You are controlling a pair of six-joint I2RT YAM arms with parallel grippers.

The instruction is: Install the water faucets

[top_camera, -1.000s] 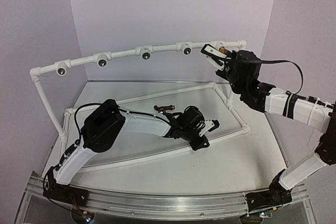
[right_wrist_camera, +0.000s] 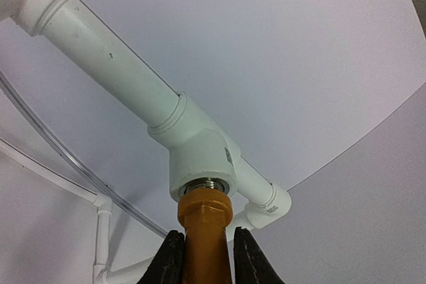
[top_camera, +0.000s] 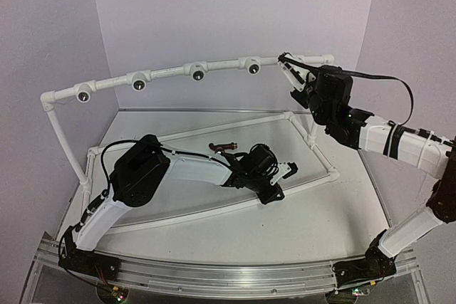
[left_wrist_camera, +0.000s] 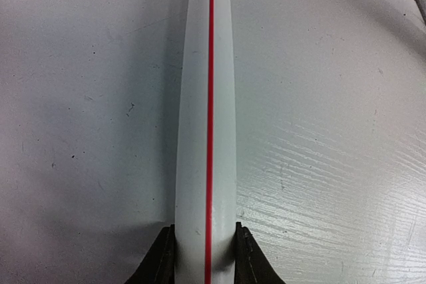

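An orange faucet (right_wrist_camera: 205, 237) points into the white tee socket (right_wrist_camera: 203, 161) of the upper pipe in the right wrist view, a bit of metal thread showing between them. My right gripper has one finger on each side of the faucet; a narrow gap shows at the right finger, so its grip is unclear. In the left wrist view my left gripper is shut on the white lower pipe (left_wrist_camera: 200, 111) with a red stripe. Another faucet, reddish-brown (top_camera: 223, 147), lies on the table behind the left arm.
Several downward tees with dark openings, one of them a tee (top_camera: 253, 66) left of my right gripper, line the upper pipe (top_camera: 167, 72). The white frame stands on the table (top_camera: 328, 226), whose front right is clear.
My right gripper has turned about its own axis at the upper pipe, and the orange faucet is now hidden behind it from above. The left arm and the loose faucet have stayed put.
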